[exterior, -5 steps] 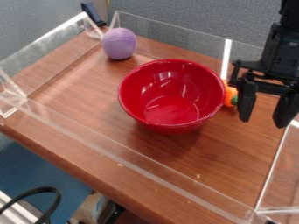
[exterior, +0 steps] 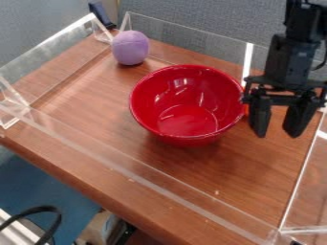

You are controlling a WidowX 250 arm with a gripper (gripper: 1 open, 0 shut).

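A red bowl (exterior: 185, 105) sits upright in the middle of the wooden table. My black gripper (exterior: 278, 117) hangs at the right, just beside the bowl's right rim, its two fingers apart with nothing seen between them. An orange object that lies behind the bowl's right side is mostly hidden by the gripper. A purple ball (exterior: 129, 48) lies at the back left.
Clear acrylic walls edge the wooden table (exterior: 90, 144) on the left, front, back and right. Bare wood shows left of the bowl and at the front right.
My gripper has moved left toward the bowl, now covering most of the orange object. The bowl and the ball have not moved.
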